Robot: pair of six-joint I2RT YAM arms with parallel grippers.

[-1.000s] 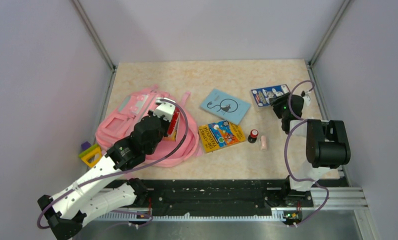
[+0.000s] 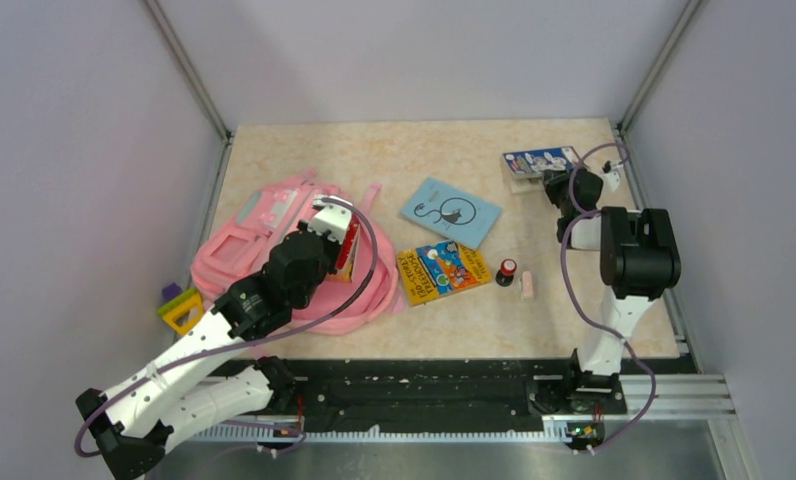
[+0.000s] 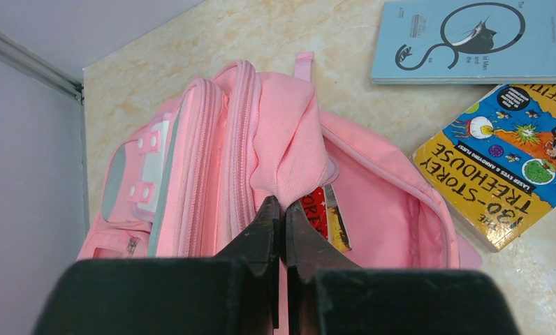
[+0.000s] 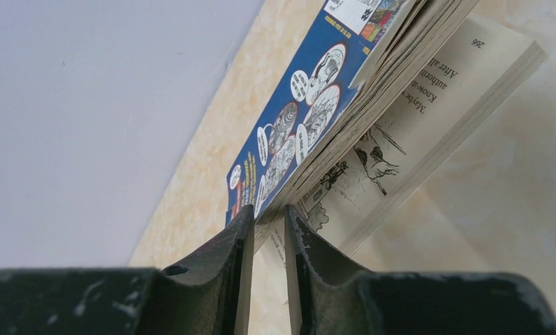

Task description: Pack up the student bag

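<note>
On the left of the table lies the pink school bag, a red and yellow book showing inside its opening. My left gripper is shut on a fold of the bag's pink cloth. At the far right, a thick book with a blue cover is parted, its upper part tilted up over the lower pages. My right gripper has one finger on the cover side and one on the page side; whether it grips firmly cannot be told.
A light blue book and a yellow treehouse book lie mid-table. Right of them are a small dark bottle with a red cap and a pinkish eraser-like block. A yellow and purple item sits at the left edge.
The right gripper has moved a little toward the back. The far book's blue upper part has risen from lying flat, exposing pages below. The left arm and bag stay still.
</note>
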